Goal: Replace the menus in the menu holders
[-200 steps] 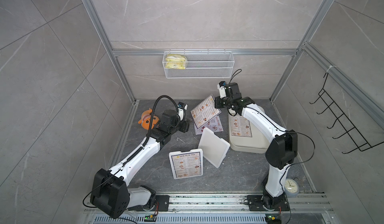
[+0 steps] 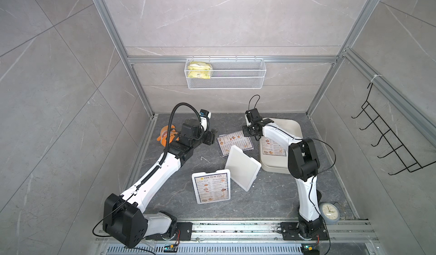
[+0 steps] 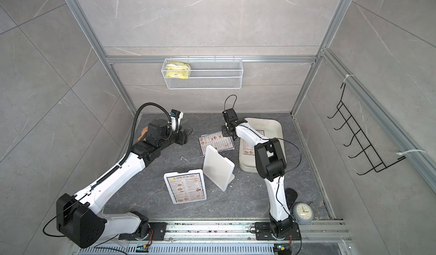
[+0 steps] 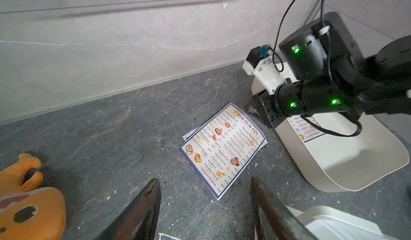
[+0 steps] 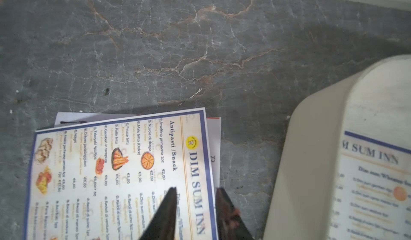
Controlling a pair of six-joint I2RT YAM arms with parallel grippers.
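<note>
A Dim Sum Inn menu (image 5: 128,163) lies on the table over another sheet (image 5: 216,154), whose edges peek out beneath it. Over its header end my right gripper has its fingers apart, one on each side of the menu's edge; whether a finger touches paper, I cannot tell. My left gripper stands open and empty, left of the stacked menus. One white menu holder (image 2: 211,186) stands at the front with a menu in its face. Behind it to the right is a second holder (image 2: 243,167), its blank white side showing.
The cream bin (image 2: 274,166) right of the menus has another menu (image 2: 273,146) inside. An orange plush toy (image 2: 165,136) sits at the left. A small clock (image 2: 329,212) stands front right. Table behind the menus is clear.
My right gripper came down with a menu, which was hanging from it and now lies flat on the lower sheet. Its fingers have parted. The left arm shifted slightly towards the back.
</note>
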